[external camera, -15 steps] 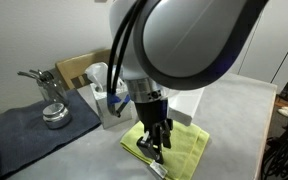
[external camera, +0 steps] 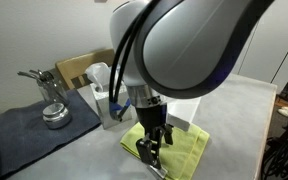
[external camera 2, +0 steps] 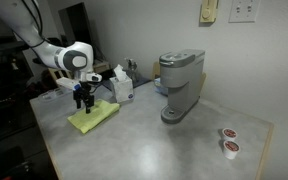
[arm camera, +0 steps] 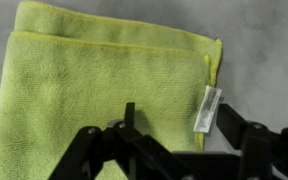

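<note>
A folded yellow-green cloth (arm camera: 94, 90) lies flat on the grey table, filling much of the wrist view. A white tag (arm camera: 206, 110) sticks out at its right edge. My gripper is open above that edge, one finger over the cloth and the other just right of the tag. Nothing is held between the fingers. In exterior view 1, the gripper (external camera: 151, 152) hangs low over the near left part of the cloth (external camera: 188, 150); whether its tips touch the fabric is hard to tell.
A white tissue box (external camera 2: 119, 88) stands behind the cloth, with a grey coffee machine (external camera 2: 182, 88) farther right. Two small pods (external camera 2: 230, 142) sit at the far right. A metal pot (external camera: 56, 116) rests on a dark mat (external camera: 24, 140). The middle of the table is free.
Over the last second my gripper has come slightly lower in exterior view 1. The cloth looks unmoved.
</note>
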